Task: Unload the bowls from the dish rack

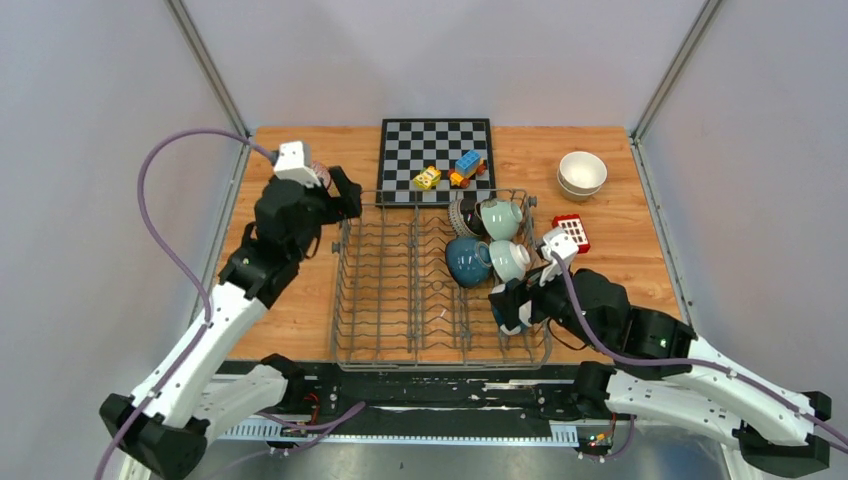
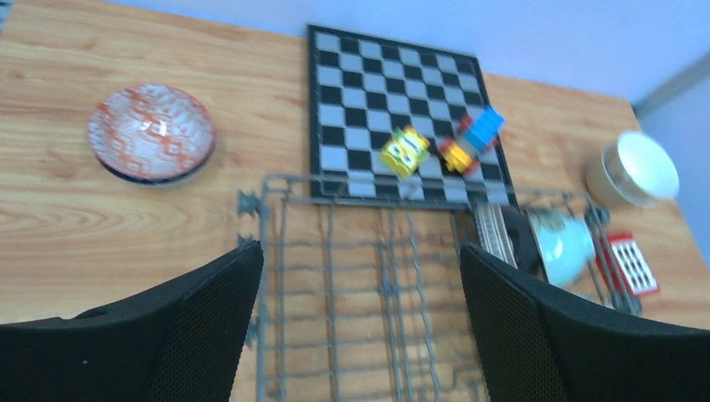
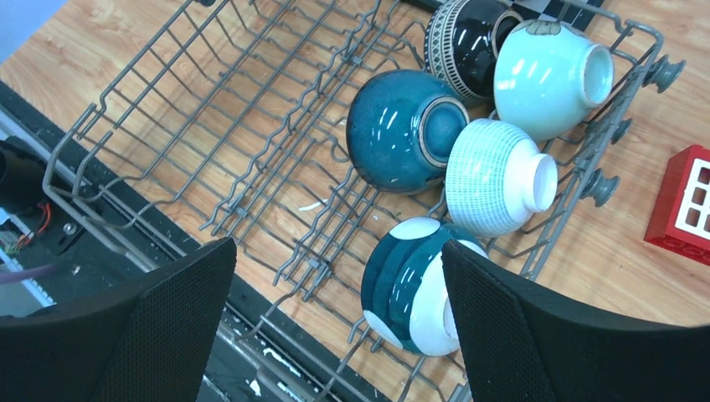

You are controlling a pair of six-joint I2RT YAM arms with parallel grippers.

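The wire dish rack [image 1: 375,300] holds several bowls on its right side: a dark patterned bowl [image 3: 452,46], a pale green bowl [image 3: 544,79], a blue bowl [image 3: 389,130], a white-blue bowl [image 3: 490,180] and a teal bowl with white spots [image 3: 402,276]. A pink bowl [image 2: 149,130] sits left of the rack. My left gripper is raised over the rack's left rear, open and empty, its view blurred. My right gripper hangs open over the rack's front right, near the spotted bowl, nothing between its fingers.
A chessboard [image 1: 420,140] with toy pieces lies behind the rack. White bowls [image 1: 581,172] stand at the back right, with a red block [image 1: 571,233] below them. The wood left of the rack is mostly clear.
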